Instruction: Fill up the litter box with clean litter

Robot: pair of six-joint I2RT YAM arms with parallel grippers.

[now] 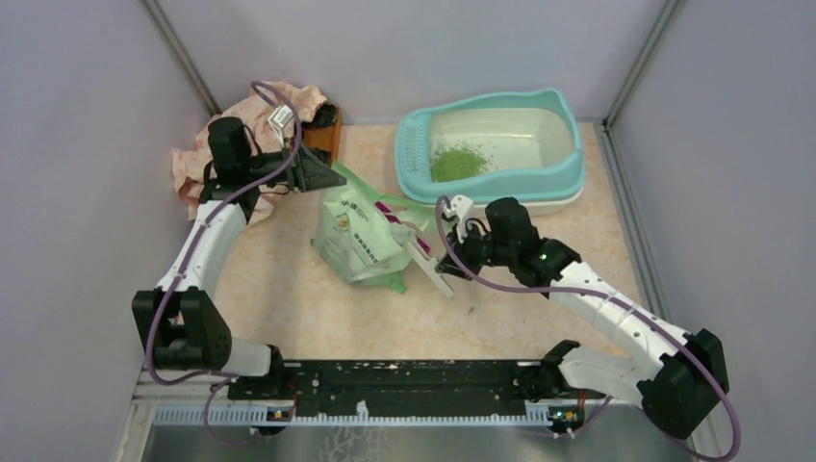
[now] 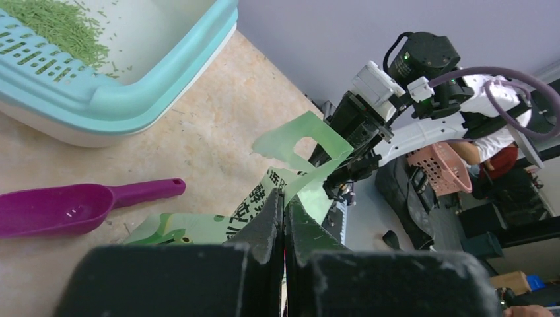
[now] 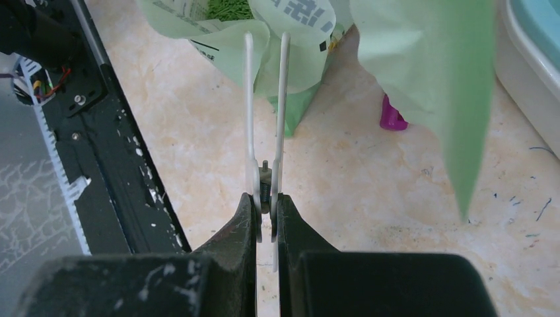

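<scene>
The green litter bag (image 1: 361, 236) lies crumpled mid-table, with litter showing inside it in the right wrist view. My left gripper is shut on the bag's top edge, lifting it. My right gripper is shut on a white clip, whose two long white arms point at the bag's opening; what exactly this tool is cannot be made out clearly. A magenta scoop (image 2: 63, 208) lies at the bag's right side. The blue-rimmed litter box (image 1: 510, 144) at the back holds a patch of green pellets.
A pink crumpled cloth (image 1: 197, 164) and a wooden item (image 1: 325, 135) are at the back left. The front and right of the table have free room around the right arm.
</scene>
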